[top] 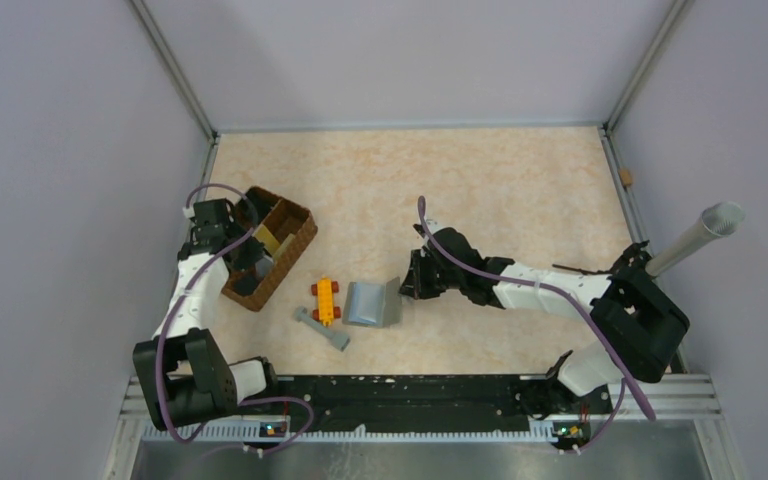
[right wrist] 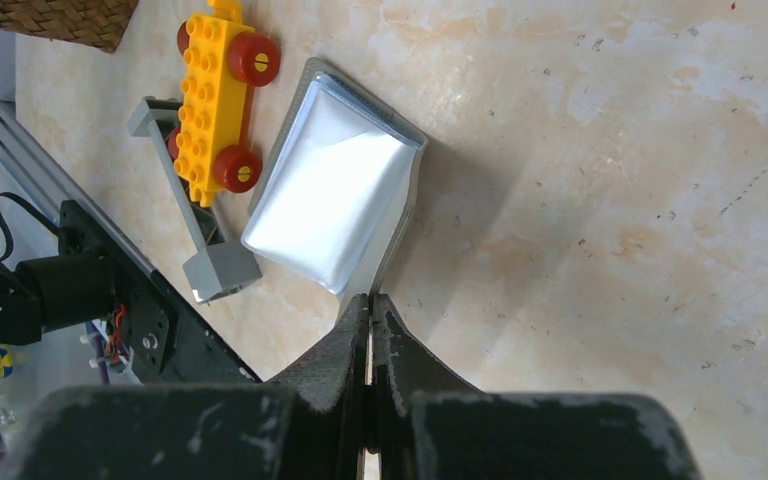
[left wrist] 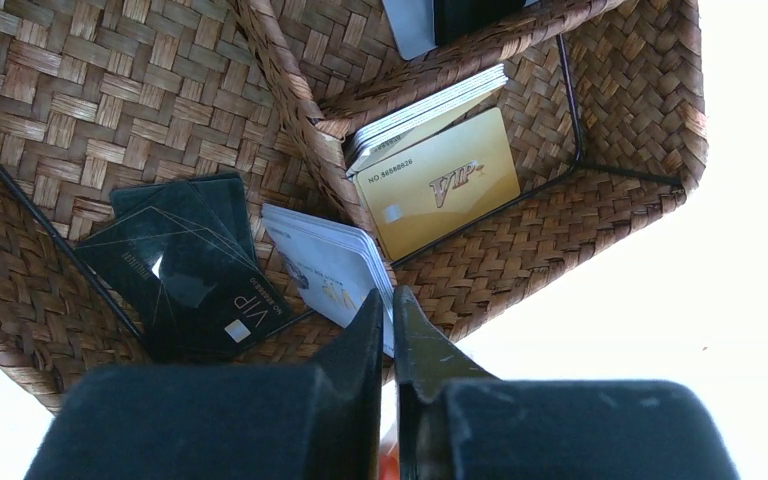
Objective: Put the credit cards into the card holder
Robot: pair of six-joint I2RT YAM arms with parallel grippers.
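My left gripper is down in the woven basket [left wrist: 630, 225], shut on white cards [left wrist: 330, 270] that stand tilted against a divider. Black VIP cards [left wrist: 185, 280] lie left of them; gold VIP cards [left wrist: 438, 183] and a white-edged stack sit in the neighbouring compartment. In the right wrist view, the card holder [right wrist: 330, 190] lies open on the table, clear sleeves showing. My right gripper is shut at the edge of its raised cover; whether that thin edge is between the fingertips is hard to tell.
A yellow toy car [right wrist: 210, 100] and a grey tool [right wrist: 220, 268] lie left of the holder, between it and the basket. The back and right of the table [top: 500, 180] are clear.
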